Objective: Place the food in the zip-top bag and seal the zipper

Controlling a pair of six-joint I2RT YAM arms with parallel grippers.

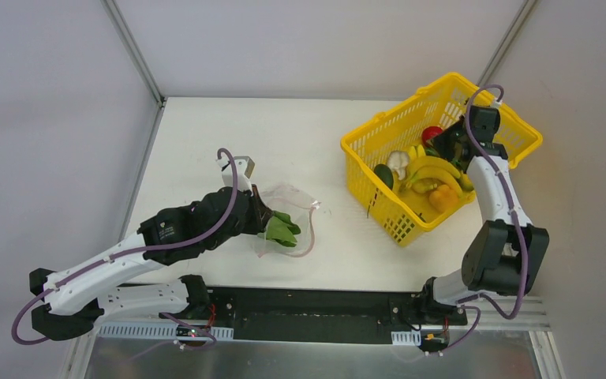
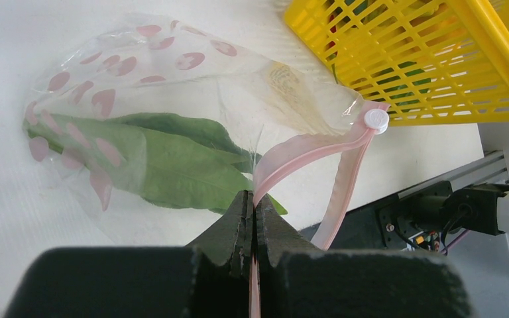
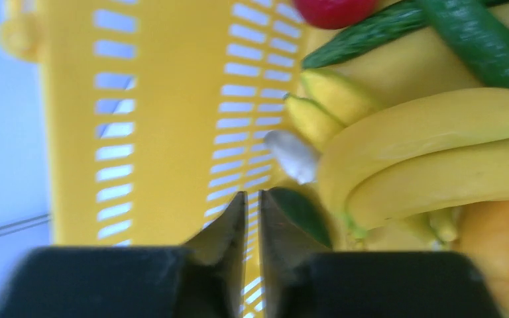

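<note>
The clear zip top bag point(image 2: 192, 93), with pink spots and a pink zipper point(image 2: 311, 149), lies on the table with green leaves point(image 2: 185, 162) inside. My left gripper is shut on its pink rim; the mouth gapes beyond the fingers, with a white slider point(image 2: 376, 120) at the far end. Inside the yellow basket, my right gripper is slightly open, with only basket wall visible in its gap. Bananas point(image 3: 431, 149), cucumbers point(image 3: 480, 46), a red round food point(image 3: 335, 10), an orange food point(image 3: 504, 232) and a dark green oval food point(image 3: 301, 215) lie in view there.
The yellow basket point(image 1: 367, 185) stands at the table's right, its high walls around my right gripper. A whitish bulb point(image 1: 398, 161) is also inside. Bare table point(image 1: 213, 130) extends behind the bag and between bag and basket.
</note>
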